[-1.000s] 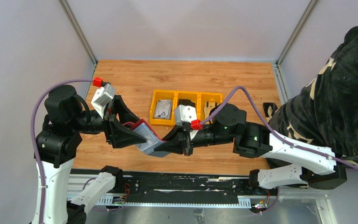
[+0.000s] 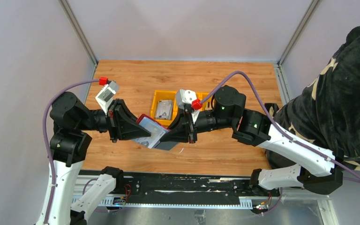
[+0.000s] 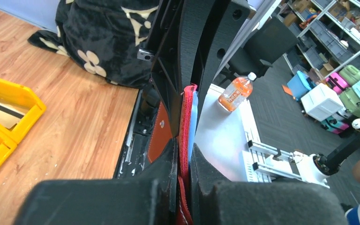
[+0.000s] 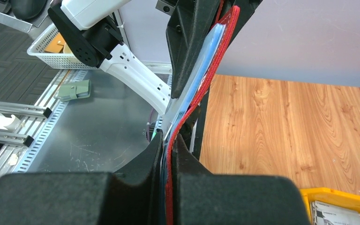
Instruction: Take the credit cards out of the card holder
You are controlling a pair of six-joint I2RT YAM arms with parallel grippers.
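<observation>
A card holder (image 2: 148,132) with red edging and pale blue sleeves is held in the air between both grippers, in front of the yellow tray. My left gripper (image 2: 145,133) is shut on it; in the left wrist view its red edge (image 3: 184,117) rises upright from the fingers. My right gripper (image 2: 165,138) is shut on it from the other side; in the right wrist view the holder (image 4: 194,93) leans up to the right, edge-on. Whether cards sit inside the sleeves cannot be made out.
A yellow compartment tray (image 2: 155,101) with stacks of flat items stands behind the grippers. A dark patterned blanket (image 2: 328,112) fills the right side. The wooden floor (image 2: 183,75) is clear at the back and front.
Both grippers have shifted slightly right and toward the back of the scene with the holder, whose face now shows a little more in the top view.
</observation>
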